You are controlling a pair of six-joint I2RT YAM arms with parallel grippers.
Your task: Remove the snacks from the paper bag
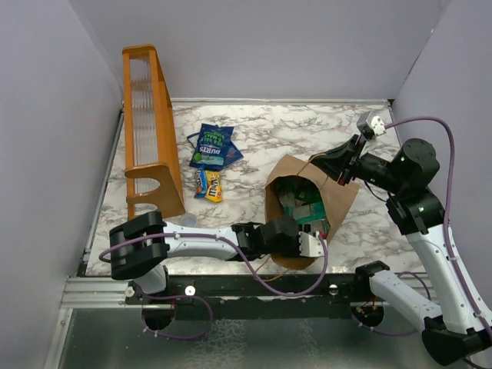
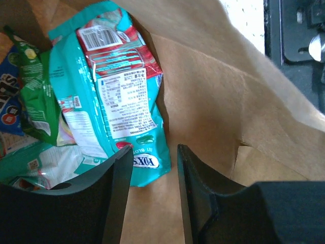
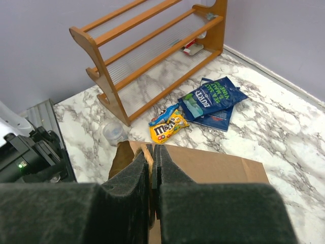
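Note:
The brown paper bag [image 1: 342, 201] stands on the marble table with its mouth open, snack packets inside. My left gripper reaches into the bag, its fingers apart. Just beyond the fingertips lies a teal packet [image 2: 124, 96] with a white label; the left wrist view shows no packet pinched. A green packet [image 2: 36, 89] and a blue packet [image 2: 9, 94] lie left of it. My right gripper is shut on the bag's twisted paper handle [image 3: 149, 162], above the bag's far side. Out on the table are a yellow packet [image 1: 208, 184] and blue crisp packets [image 1: 212, 146].
A wooden rack [image 1: 154, 131] stands on the left of the table. A clear cup [image 3: 115, 133] stands near it. Bare marble lies between the crisp packets and the bag.

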